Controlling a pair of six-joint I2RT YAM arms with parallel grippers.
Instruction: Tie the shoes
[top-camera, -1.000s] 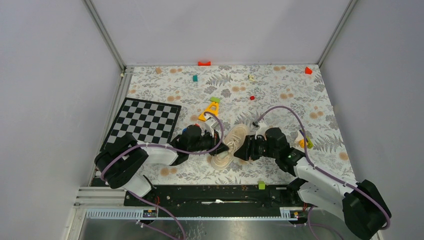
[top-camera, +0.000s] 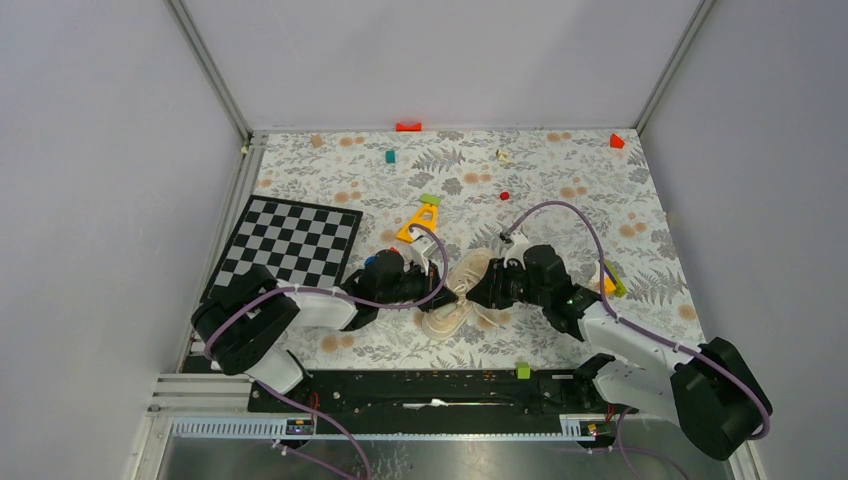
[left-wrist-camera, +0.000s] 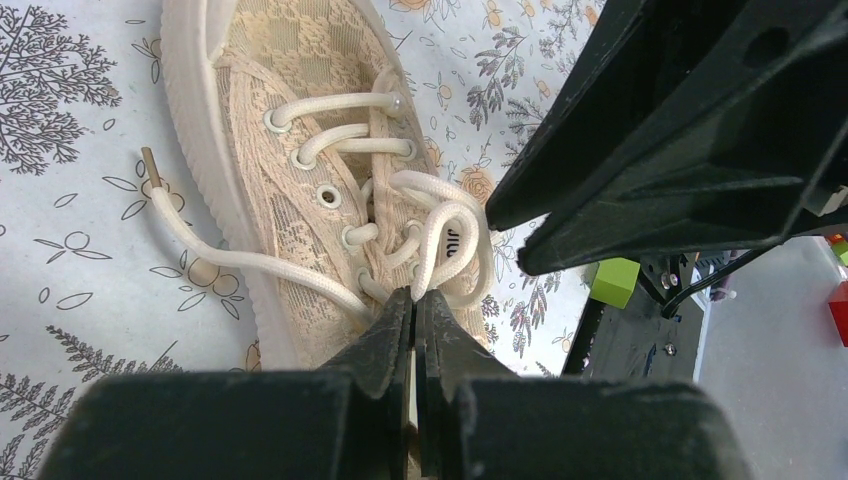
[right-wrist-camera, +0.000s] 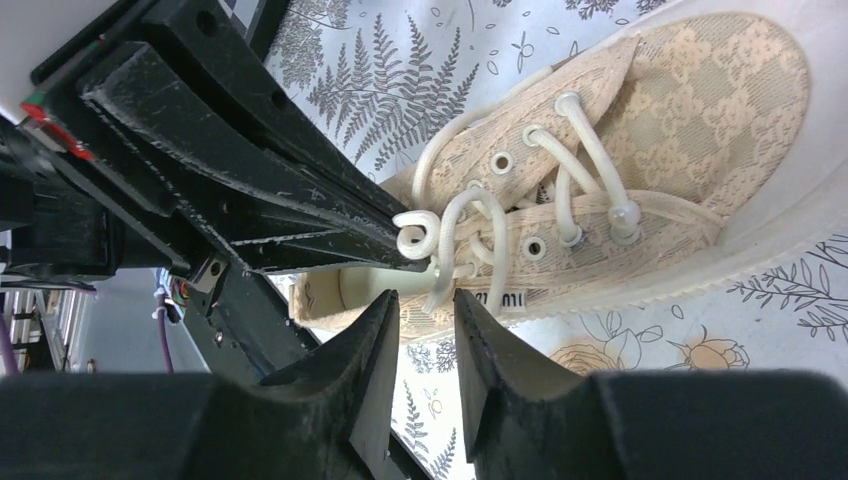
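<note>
A cream canvas shoe (top-camera: 472, 268) lies near the table's front centre, its white lace (left-wrist-camera: 260, 262) threaded and looped over the middle. In the left wrist view my left gripper is shut on the lace where the loops gather, over the shoe's opening. My right gripper is part open, its fingertips just beside the hanging lace loop; the top view shows it at the shoe's right side. One loose lace end lies out over the shoe's side onto the table.
A checkered board (top-camera: 286, 239) lies to the left. A yellow triangular piece (top-camera: 423, 219) is behind the shoe, small coloured blocks are scattered around, and a green block (top-camera: 523, 370) sits at the front edge. The back of the table is mostly clear.
My right arm has shifted a little up and left toward the shoe and lace. The left arm has stayed where it was.
</note>
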